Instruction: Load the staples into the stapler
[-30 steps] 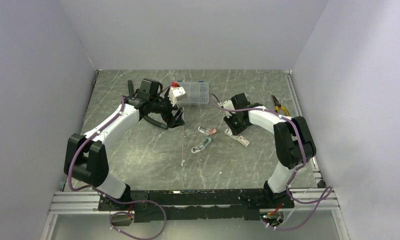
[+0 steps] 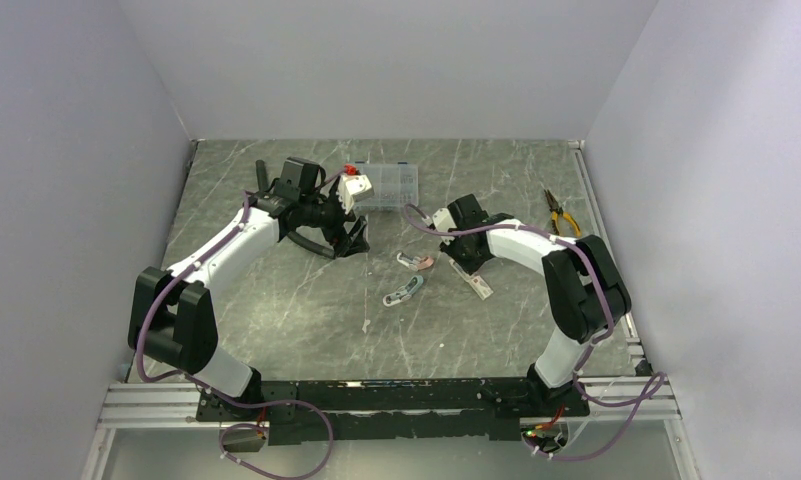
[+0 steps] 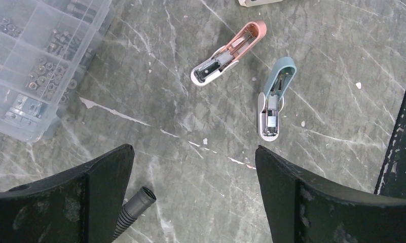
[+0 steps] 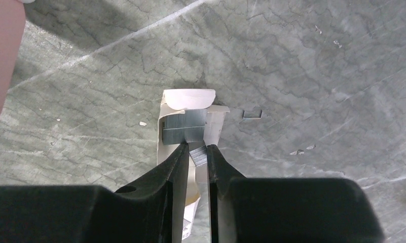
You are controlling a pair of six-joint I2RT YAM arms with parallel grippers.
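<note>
Two small staplers, one pink [image 3: 216,59] and one blue [image 3: 275,93], lie apart on the table with their covers swung back and magazines exposed. In the right wrist view, a torn staple box [image 4: 211,127] holds grey staple strips [image 4: 184,126]. My right gripper is low over that box, its fingers close together. A short staple piece [image 4: 198,157] spans the narrow gap between the tips; how firmly it is pinched does not show. My left gripper stands wide open above bare table, nothing between its fingers.
A clear parts case [image 2: 394,185] stands at the back, and a black tube [image 2: 309,243] lies near the left arm. Pliers [image 2: 561,213] rest at the right edge. One loose staple [image 4: 252,117] lies beside the box. The front table area is mostly clear.
My right gripper has moved slightly left and toward the front. The staple box has shifted and turned a little with it. The left arm and both staplers have stayed put.
</note>
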